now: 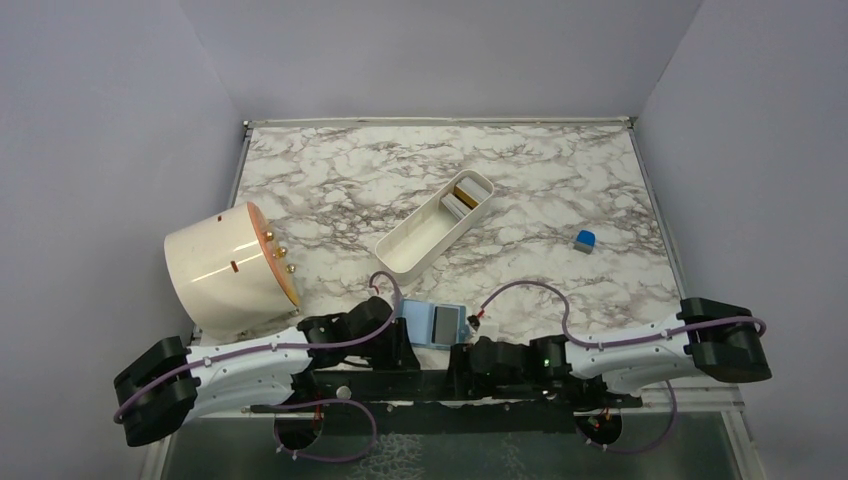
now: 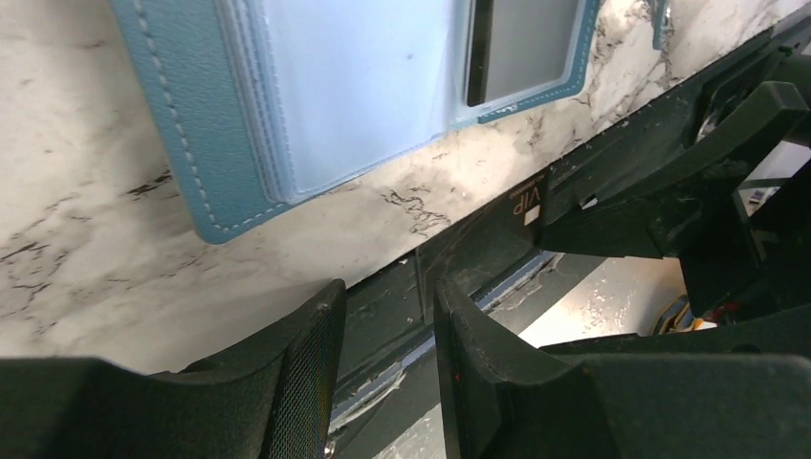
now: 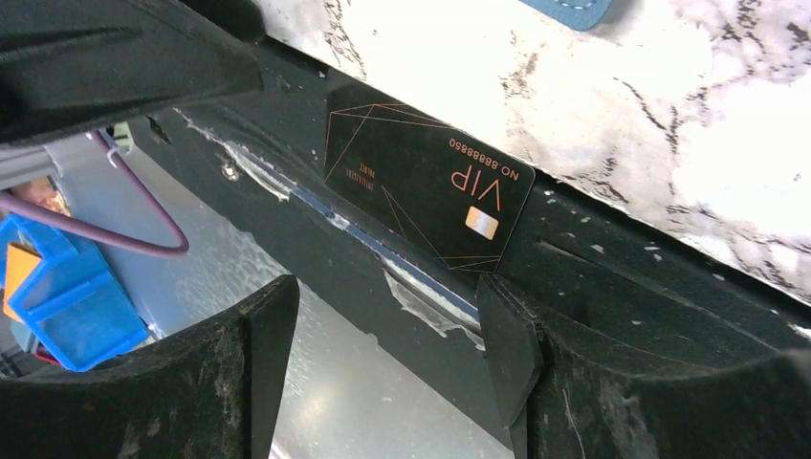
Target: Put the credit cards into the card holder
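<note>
The blue card holder [image 1: 420,322] lies open on the marble near the front edge, with a dark grey panel on its right; its stitched rim [image 2: 177,124] fills much of the left wrist view. A black VIP card [image 3: 421,182] lies on the black strip along the table's front edge. My right gripper is open over that strip, just short of the card. My left gripper is open at the marble's edge beside the holder, nothing between its fingers.
A white tray [image 1: 410,245] with stacked cards stands behind the holder. A cream cylinder [image 1: 215,270] is at the left, a small blue object [image 1: 585,237] at the right. The back of the table is clear.
</note>
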